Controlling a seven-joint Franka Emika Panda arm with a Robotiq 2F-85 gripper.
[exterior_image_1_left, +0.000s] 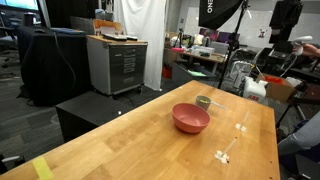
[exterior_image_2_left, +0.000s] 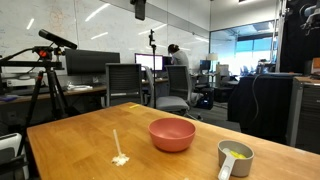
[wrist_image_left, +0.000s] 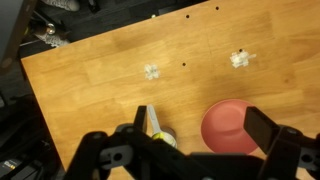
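Note:
A red bowl (exterior_image_1_left: 191, 118) rests on the wooden table; the wrist view shows the bowl (wrist_image_left: 222, 128) at lower right, partly covered by a finger. Beside it stands a small grey pot (exterior_image_2_left: 238, 160) with a light handle (exterior_image_2_left: 226, 167) and something yellow inside. From above, the pot (wrist_image_left: 168, 136) is partly behind the gripper, its handle (wrist_image_left: 153, 118) pointing up the picture. High over the table, my gripper is open, its fingers wide apart with nothing between them. Its dark body (exterior_image_1_left: 286, 20) shows at the upper right in exterior view 1.
Two whitish patches (wrist_image_left: 151, 72) (wrist_image_left: 241, 58) lie on the table, and a thin pale upright stick (exterior_image_2_left: 116, 142) rises from one. Much of the wooden table (exterior_image_1_left: 120, 150) is bare. A drawer cabinet (exterior_image_1_left: 116, 65) and chairs stand beyond it.

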